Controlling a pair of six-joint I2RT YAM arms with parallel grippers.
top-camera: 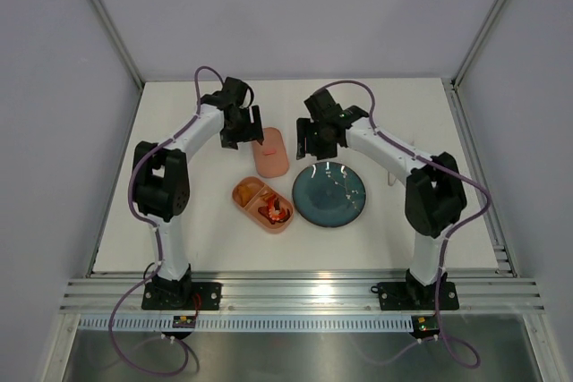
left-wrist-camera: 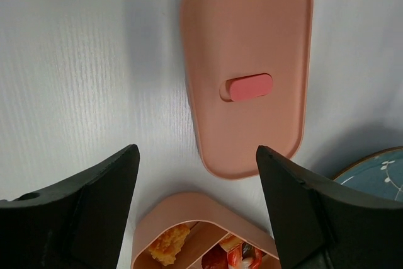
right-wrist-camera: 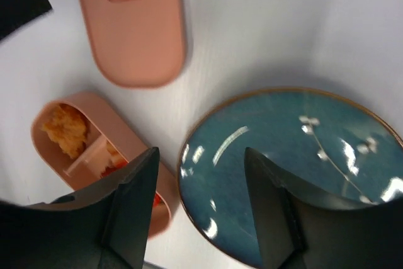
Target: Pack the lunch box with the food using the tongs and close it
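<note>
The pink lid [top-camera: 269, 160] with its small latch [left-wrist-camera: 249, 86] lies flat on the white table. Below it is the pink lunch box [top-camera: 249, 214] holding fried pieces [right-wrist-camera: 65, 130] and red food. A dark teal plate [top-camera: 327, 194] lies right of the box. My left gripper [top-camera: 242, 131] hangs over the lid's upper left, fingers apart and empty; in its wrist view the lid is between and beyond the fingertips. My right gripper [top-camera: 313, 139] is above the plate's upper left, right of the lid, fingers apart with nothing between.
A pale thin utensil [top-camera: 391, 178] lies at the right, partly hidden beneath the right arm. The left part of the table and the back strip above the grippers are clear. Metal rails border the table.
</note>
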